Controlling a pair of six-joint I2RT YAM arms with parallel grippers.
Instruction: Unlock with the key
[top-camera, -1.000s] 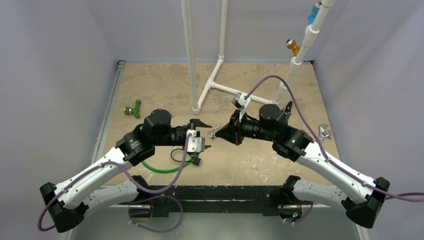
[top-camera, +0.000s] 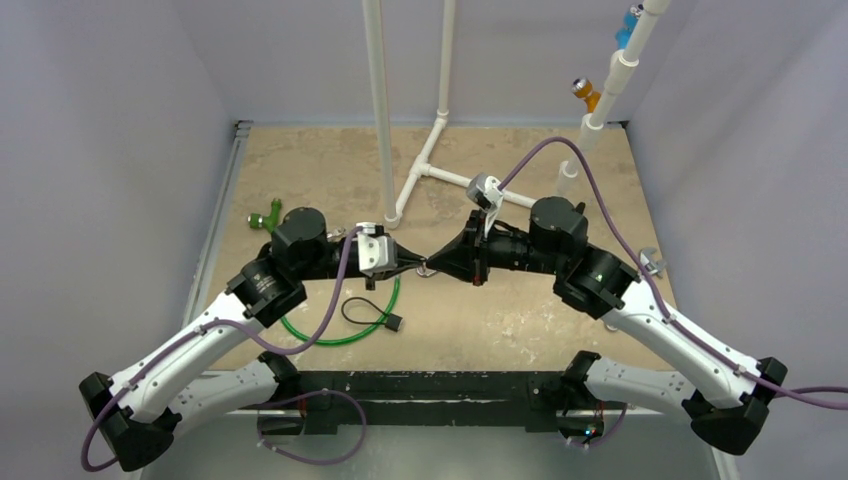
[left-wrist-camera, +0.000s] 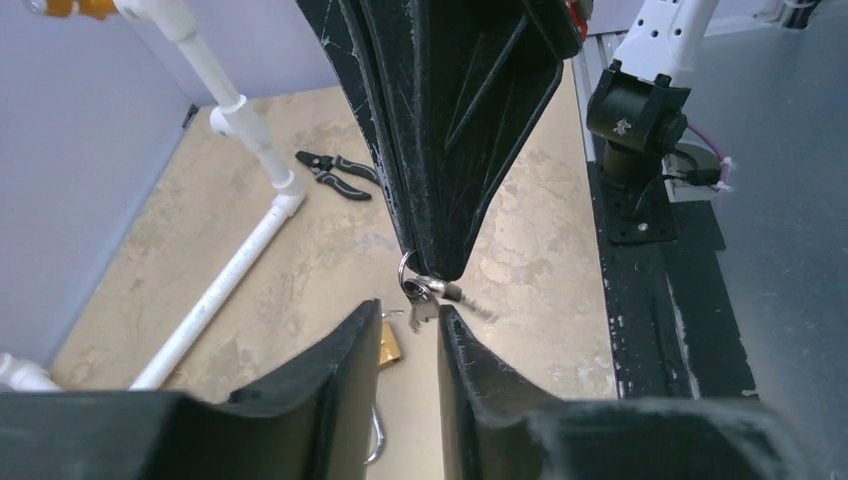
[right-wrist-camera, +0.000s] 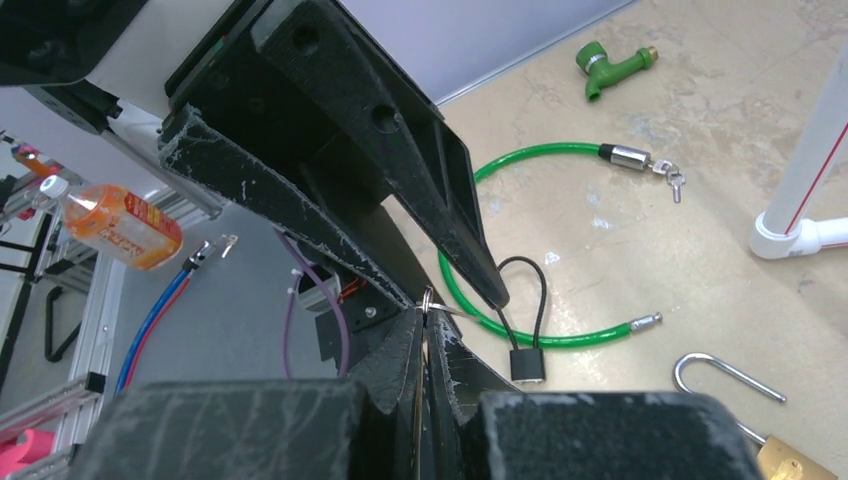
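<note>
In the right wrist view, my right gripper is shut on a thin key ring (right-wrist-camera: 427, 297) at its fingertips. From that ring a small key (left-wrist-camera: 424, 306) hangs in the left wrist view, at the gap between the tips of my left gripper. The left fingers are part open around the key, one finger (right-wrist-camera: 478, 262) still apart from it in the right wrist view. A brass padlock (right-wrist-camera: 792, 462) lies on the table, one end of its shackle (right-wrist-camera: 735, 370) free. Both grippers meet tip to tip in the top view, hiding the key.
On the board lie a black padlock (right-wrist-camera: 527, 366), a green cable lock (right-wrist-camera: 585, 341) with its own keys (right-wrist-camera: 676, 183), and a green tap (right-wrist-camera: 615, 70). Pliers (left-wrist-camera: 340, 173) rest near the white pipes (left-wrist-camera: 225, 280). A wrench lies at the front right of the board (top-camera: 520, 330).
My left gripper has turned and its wide-spread fingers have drawn closer together around the key. The right gripper shifted slightly, and the two tips now meet.
</note>
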